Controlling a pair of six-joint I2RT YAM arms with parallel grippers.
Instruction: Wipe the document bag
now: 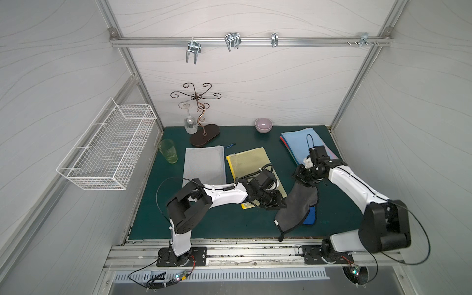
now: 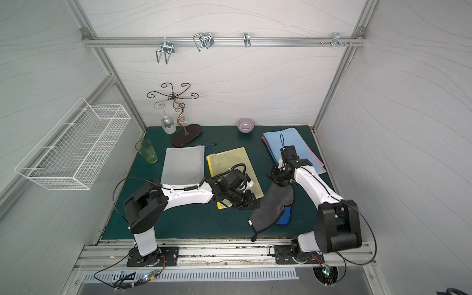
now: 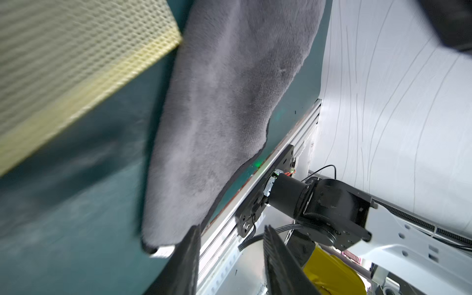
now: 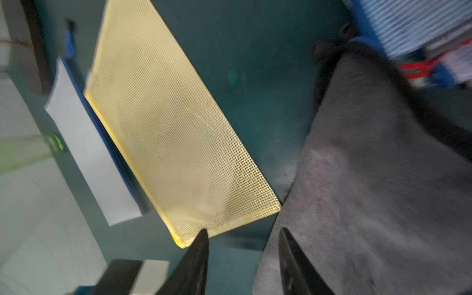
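Observation:
A yellow mesh document bag (image 1: 250,164) lies flat mid-table, partly covered by my left arm in the top views. To its right rests a dark grey cloth (image 1: 297,204) with black edging, its lower end pointing to the front edge. My left gripper is partly open near the cloth's left edge and the bag's lower corner, nothing visible between its fingers. Over the cloth's upper end hangs my right gripper. Its fingers stand apart, with table and cloth edge showing in the gap; contact with the cloth cannot be told.
A grey-white document bag (image 1: 205,162) lies left of the yellow one. Blue folders (image 1: 302,140) are stacked at the back right, and a blue item (image 1: 309,216) shows under the cloth. A green glass (image 1: 168,151), metal stand (image 1: 204,135) and bowl (image 1: 263,125) line the back.

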